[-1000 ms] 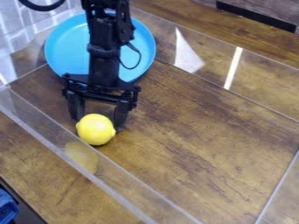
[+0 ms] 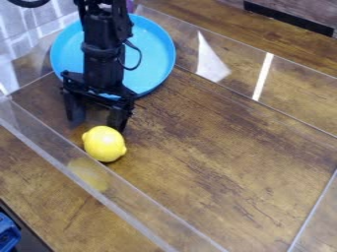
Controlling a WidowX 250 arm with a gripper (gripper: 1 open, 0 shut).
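Note:
A yellow lemon-like object (image 2: 104, 144) lies on the wooden surface near the left-middle. Just above it, the black gripper (image 2: 97, 116) hangs low with its fingers apart, nothing seen between them. Behind the arm, a blue round plate or bowl (image 2: 152, 61) sits at the upper left, partly covered by the arm.
Clear plastic walls border the wooden floor (image 2: 211, 157) on several sides. The middle and right of the floor are clear. A small blue item (image 2: 11, 236) shows outside the wall at the bottom left.
The gripper has moved up and slightly left, off the yellow object and toward the blue plate. The yellow object stays about where it was, shifted slightly.

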